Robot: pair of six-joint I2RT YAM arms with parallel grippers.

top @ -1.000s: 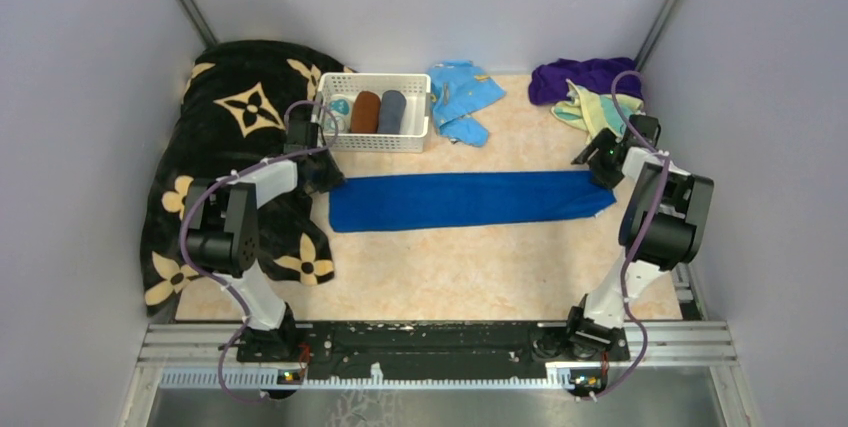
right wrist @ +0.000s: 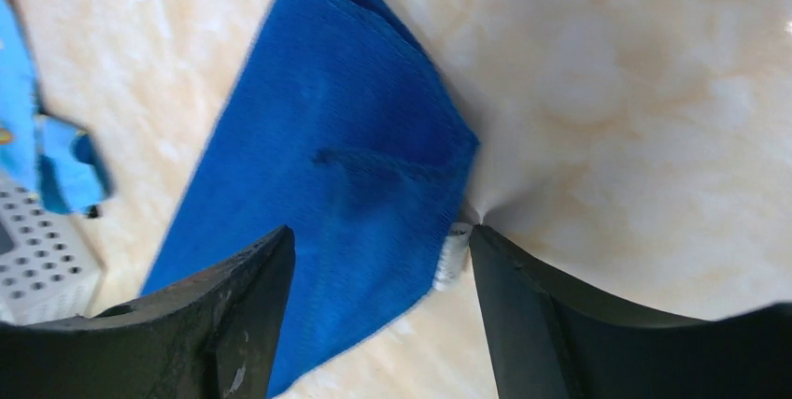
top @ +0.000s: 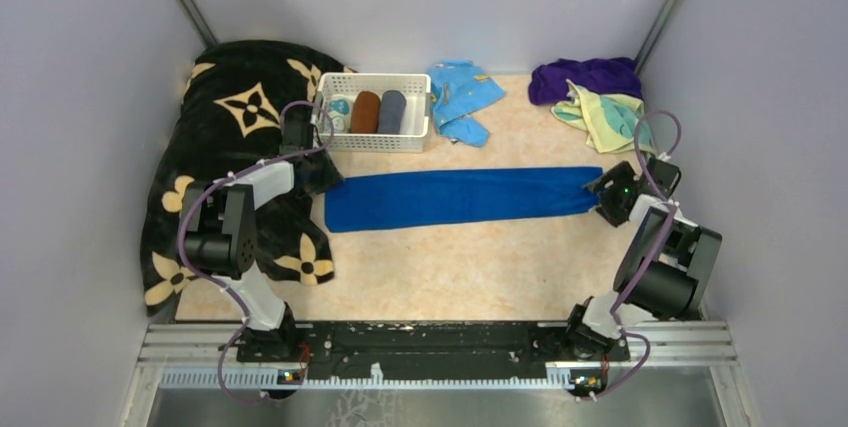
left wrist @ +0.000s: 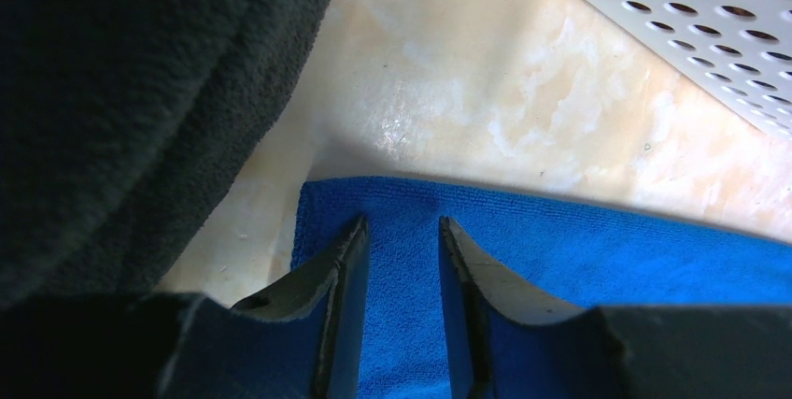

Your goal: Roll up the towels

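A long blue towel [top: 460, 196] lies flat as a narrow strip across the middle of the table. My left gripper is over its left end, close to the far corner. Its fingers stand part open, with blue cloth below them and no fold pinched between. Over the right end of the towel [right wrist: 308, 137], my right gripper is open. That end is creased, and a small white tag [right wrist: 452, 257] sticks out at its edge beside one finger [right wrist: 514, 277].
A white perforated basket [top: 375, 143] holds rolled towels at the back. Light blue cloth [top: 462, 97] lies beside it; purple [top: 585, 75] and yellow-green towels [top: 605, 117] are heaped back right. A black flowered blanket [top: 215, 127] covers the left. Bare table [top: 450, 272] lies in front.
My right gripper has left the far right corner of the towel and come nearer the front, over the strip's right end. The towel has shifted slightly left. My left gripper has hardly moved.
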